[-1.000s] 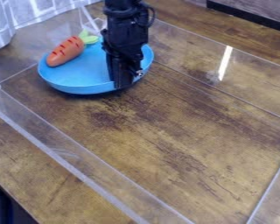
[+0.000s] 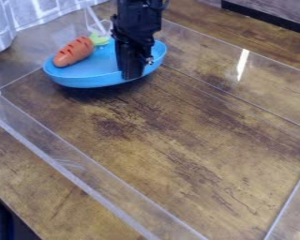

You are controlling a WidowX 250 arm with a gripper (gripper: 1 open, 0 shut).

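A blue plate (image 2: pixel 95 79) sits at the upper left of the wooden table. On its left part lies an orange carrot toy (image 2: pixel 72 52) with dark stripes and a green top. The black gripper (image 2: pixel 132 70) is over the right part of the plate, shut, with nothing visible between its fingers. The arm hides part of the plate.
The wooden table (image 2: pixel 197 150) is clear to the right and in front. Transparent edging runs along the left and right. A white crumpled sheet (image 2: pixel 10 21) is at the upper left corner.
The gripper has risen a little from low in the plate over the last second. The carrot and plate have shifted a little.
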